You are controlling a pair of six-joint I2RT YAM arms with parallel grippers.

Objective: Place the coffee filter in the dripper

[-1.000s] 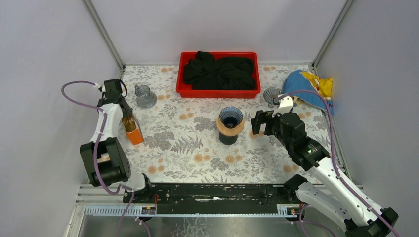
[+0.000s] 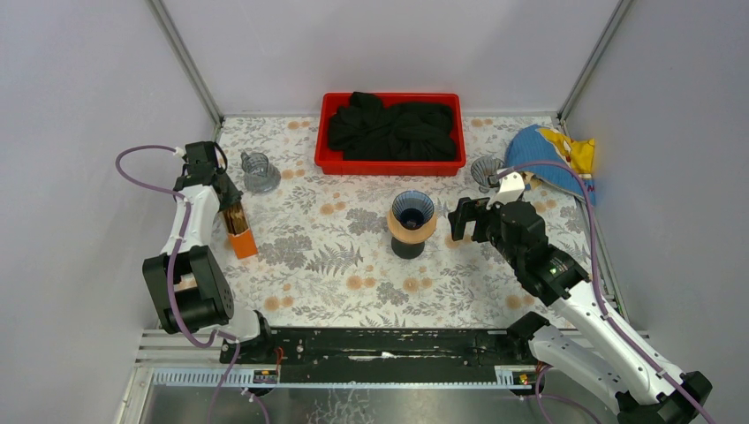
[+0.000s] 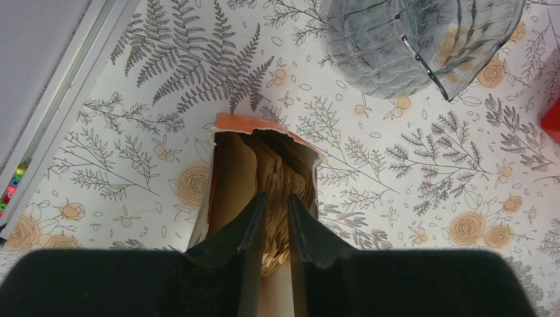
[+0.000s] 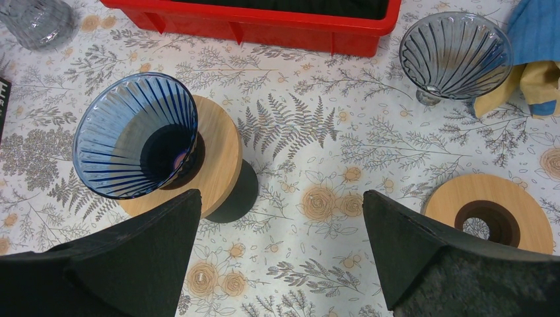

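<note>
An orange box of brown paper coffee filters (image 2: 241, 243) stands at the left of the table. Over it in the left wrist view, my left gripper has its fingertips close together among the filters (image 3: 271, 172); whether it grips any is unclear. The dripper, a blue ribbed glass cone (image 2: 412, 201) on a wooden collar and dark stand, sits mid-table, empty as seen in the right wrist view (image 4: 135, 132). My right gripper stands open to the right of the dripper, nothing between its fingers.
A glass jug (image 2: 261, 175) is behind the filter box. A red tray with dark cloth (image 2: 389, 162) is at the back. A glass cone (image 4: 455, 53), wooden ring (image 4: 515, 205) and blue-yellow bag (image 2: 548, 159) are at the right.
The cable at my left arm has shifted very slightly, my left gripper has moved a little to the right and back, and the filter box under it has turned slightly; my right arm and the other objects look the same in the top view.
</note>
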